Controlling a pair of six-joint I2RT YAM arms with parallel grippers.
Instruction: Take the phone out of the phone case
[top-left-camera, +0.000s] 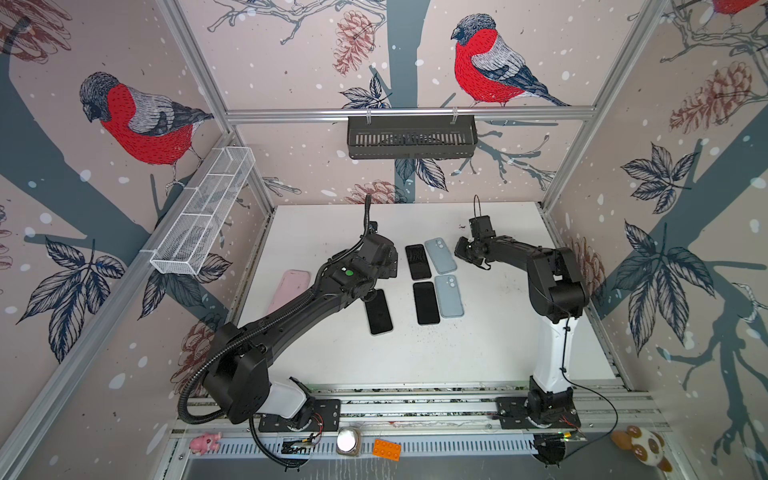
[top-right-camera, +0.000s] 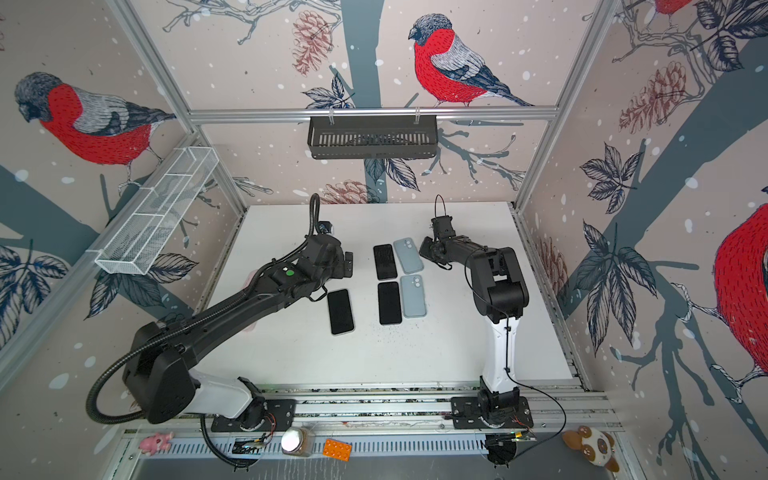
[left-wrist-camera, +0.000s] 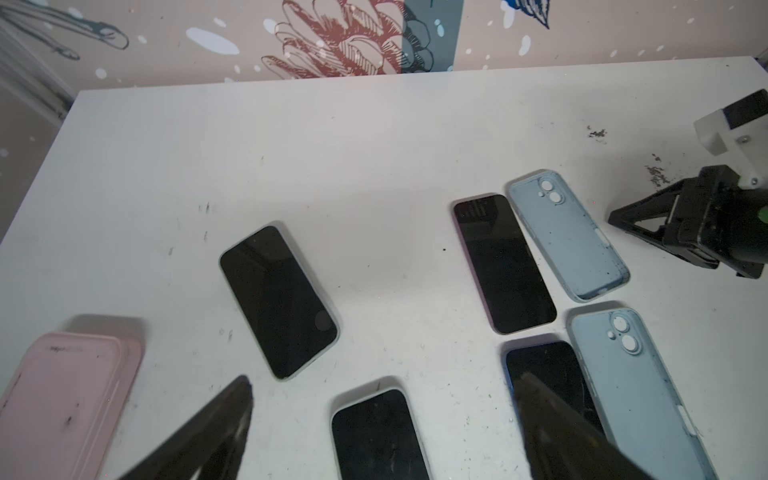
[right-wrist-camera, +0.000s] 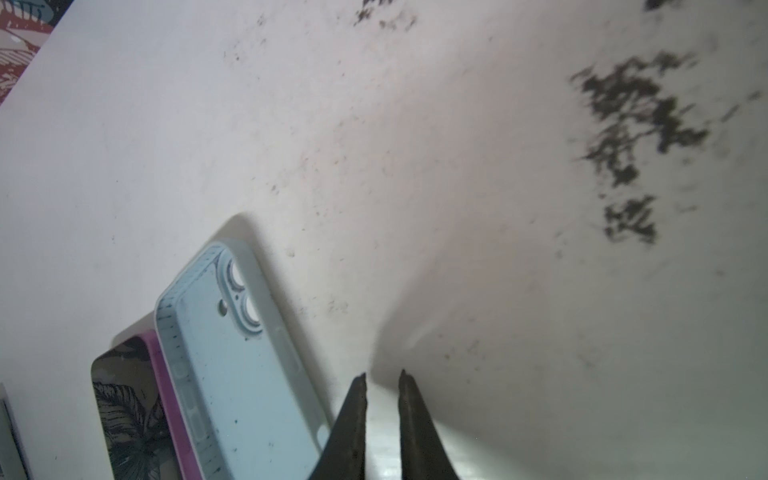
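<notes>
A blue case (top-left-camera: 440, 256) lies empty at back centre, beside a black phone (top-left-camera: 417, 262). Nearer lie another blue case (top-left-camera: 449, 297) and phone (top-left-camera: 425, 302). Further left are two phones and a pink case (left-wrist-camera: 64, 400). My left gripper hangs open above the table, with nothing between its fingers. My right gripper is low, just right of the back case; its fingertips are close together, a narrow gap visible between them, and no held object shows.
A dark basket (top-left-camera: 412, 144) hangs on the back rail, a white mesh shelf (top-left-camera: 200, 216) on the left. The table's (top-left-camera: 496, 344) front right and back are mostly clear.
</notes>
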